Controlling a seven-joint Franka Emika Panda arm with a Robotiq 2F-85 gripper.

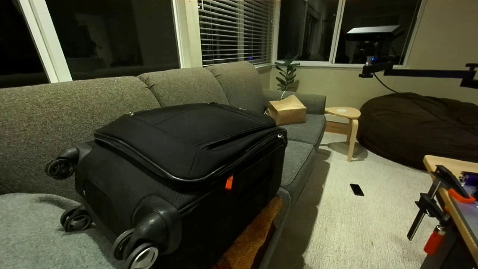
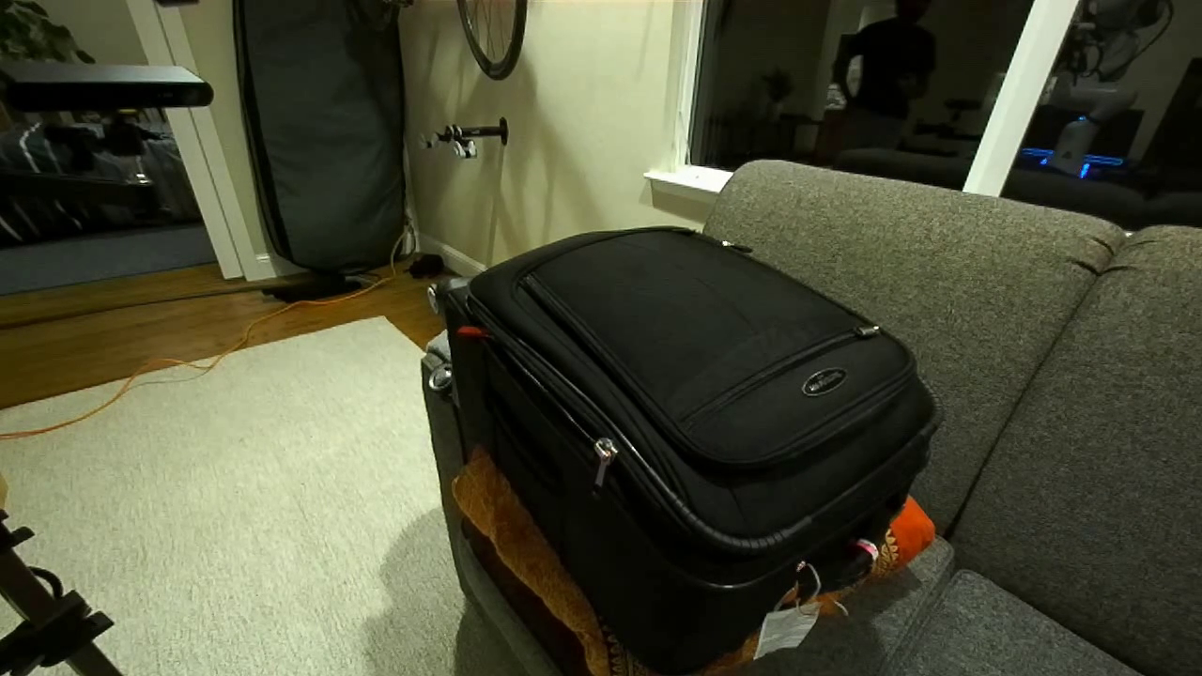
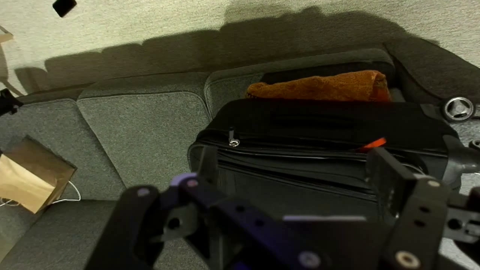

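A black suitcase (image 1: 188, 148) lies flat on the grey couch, its wheels towards the near left in exterior view 1. Along its side runs a zipper with a metal pull (image 2: 605, 453) at one corner and an orange tag (image 1: 229, 182) further along. From the wrist view, my gripper stands open over the suitcase side, its fingers wide apart with nothing held between them. The metal zipper pull (image 3: 234, 141) shows just beyond the left finger, and the orange tag (image 3: 374, 144) lies near the right one. Neither exterior view shows the gripper.
An orange-brown cloth (image 3: 321, 87) is under the suitcase. A paper bag (image 1: 287, 110) sits at the couch's far end. On the carpet lies a dark flat object (image 1: 356, 189). A clamp (image 1: 432, 206) is fixed to the table edge at right. The carpet is mostly clear.
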